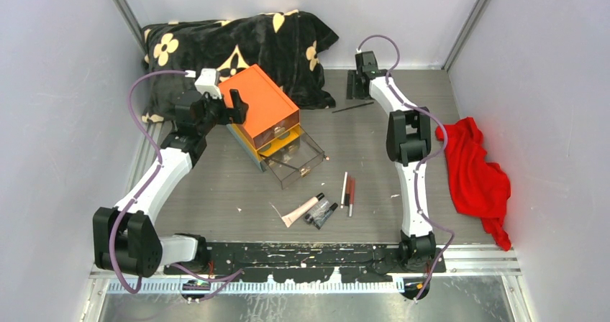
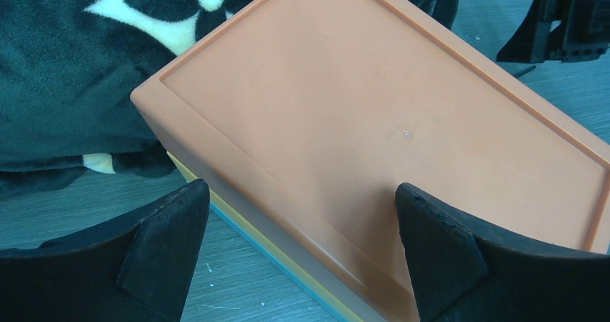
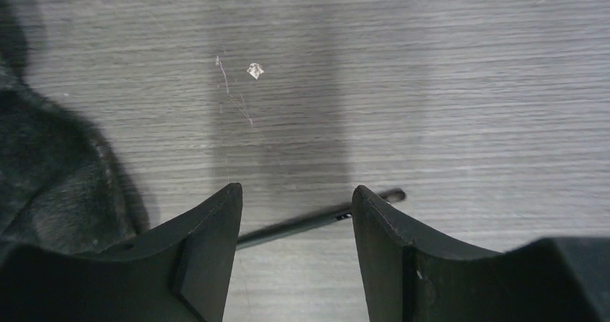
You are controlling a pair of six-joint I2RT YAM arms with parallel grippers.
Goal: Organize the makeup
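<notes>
An orange box (image 1: pixel 255 99) stands left of centre with its clear drawer (image 1: pixel 302 157) pulled out toward the front right. My left gripper (image 1: pixel 236 106) is over the box top, fingers apart; in its wrist view the orange lid lies below the fingers. My right gripper (image 1: pixel 355 85) hangs open near the back wall; a thin dark pencil-like stick (image 3: pixel 295 227) lies on the floor below it. At the front centre lie a pale tube (image 1: pixel 302 208), several small dark tubes (image 1: pixel 324 214) and several slim sticks (image 1: pixel 350 196).
A black flowered blanket (image 1: pixel 187 52) is heaped along the back, beside the box. A red cloth (image 1: pixel 475 178) lies at the right. The floor right of the drawer is mostly clear.
</notes>
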